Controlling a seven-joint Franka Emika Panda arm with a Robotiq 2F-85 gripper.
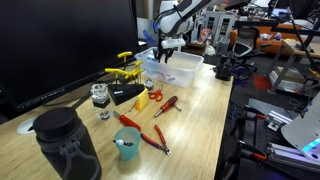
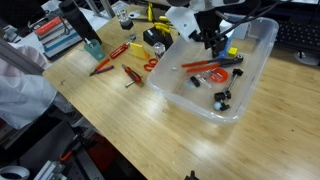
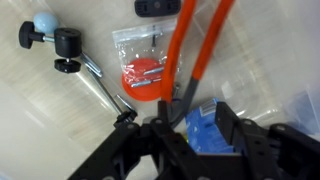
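A red-handled tool with a dark head, like pliers, lies in the clear plastic bin. Its dark end reaches between the fingers of my gripper, which is shut on it. From the second exterior view, the gripper is low inside the bin, at the tool's dark end. The first exterior view has the gripper small and far off above the bin. How firmly the fingers meet the tool is hard to make out.
In the bin lie a blue object, a clear packet with a red disc, a black clamp-like piece and other small parts. Outside stand a teal cup and a black canister; red-handled tools lie nearby. The front table is clear.
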